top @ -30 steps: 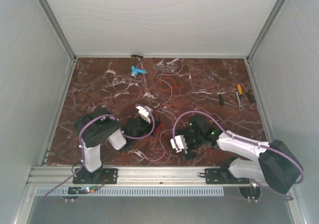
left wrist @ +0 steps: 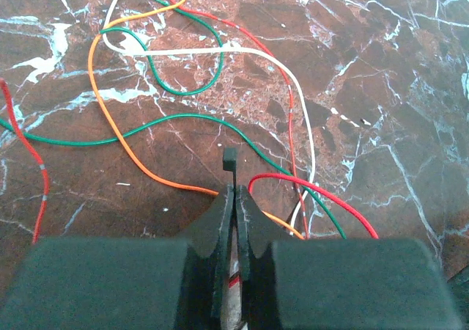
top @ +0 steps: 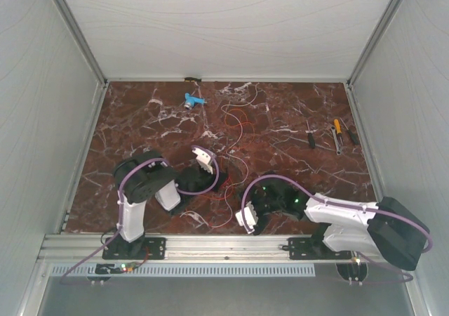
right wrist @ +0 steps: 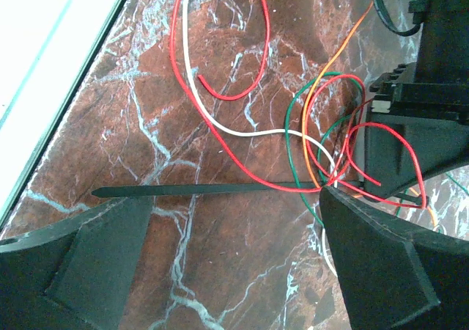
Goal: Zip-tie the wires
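In the left wrist view my left gripper is shut on a thin black zip tie [left wrist: 230,159], whose small square head pokes out past the fingertips. Seen from the right wrist, the zip tie [right wrist: 198,189] stretches long and straight, with its pointed tail at the left. A bundle of red, white, green and orange wires [right wrist: 306,133] crosses it near the left gripper. My right gripper is open, its fingers [right wrist: 88,260] spread with the tie's strip running across beyond the gap. Whether the tie passes over or under each wire, I cannot tell.
A blue tool [top: 193,100] lies at the back left of the table. Screwdrivers [top: 311,136] and a wrench [top: 336,140] are at the right. The metal front rail [top: 210,241] borders the work area. The middle back is mostly clear apart from wires [top: 235,119].
The right gripper has shifted towards the front rail and slightly left in the top view. My left arm has moved only slightly, and its gripper stays by the wires.
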